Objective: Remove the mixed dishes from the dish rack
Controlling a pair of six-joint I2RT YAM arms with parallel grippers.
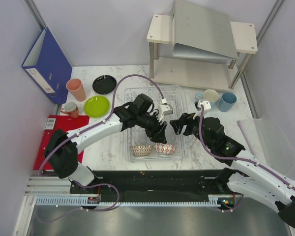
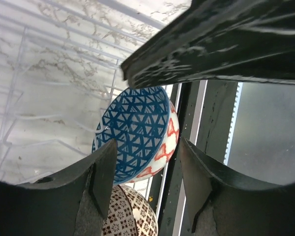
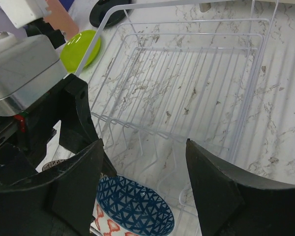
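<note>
Two bowls stand tilted side by side at the front of the white wire dish rack (image 1: 129,123). One is white and red outside with a blue patterned inside (image 2: 132,130); the other bowl (image 1: 141,151) is patterned brown. My left gripper (image 1: 160,139) is open just over the blue-lined bowl, and in the left wrist view its fingers (image 2: 104,169) show on either side of that bowl's rim, nothing gripped. My right gripper stands open and empty above the rack's right side, close to the left one. Whether the left fingers touch the bowl cannot be told.
A green plate (image 1: 97,106), black plate (image 1: 104,84), pink cup (image 1: 76,89) and mug (image 1: 71,109) stand left of the rack. Right of it are a cream cup (image 1: 211,97) and a blue cup (image 1: 227,101). A shelf (image 1: 191,73) rises behind. The rack's rear is empty.
</note>
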